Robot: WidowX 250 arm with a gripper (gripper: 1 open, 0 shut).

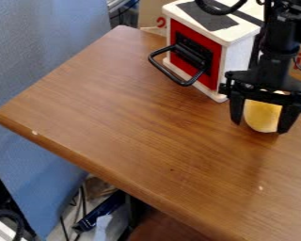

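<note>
My black gripper (260,115) is at the right of the view, low over the table, with its fingers on either side of a round yellow object (262,120) resting on the wood. Whether the fingers press on it or stand just clear of it I cannot tell. Left of the gripper, at the back of the table, stands a white box (213,15) with a red front, a dark panel and a black bar handle sticking out toward the left.
The wooden table (128,122) is clear across its middle and left. Its left edge borders a blue padded surface (40,85). Cardboard boxes stand behind the white box. Cables and bags lie below the table edge at lower left.
</note>
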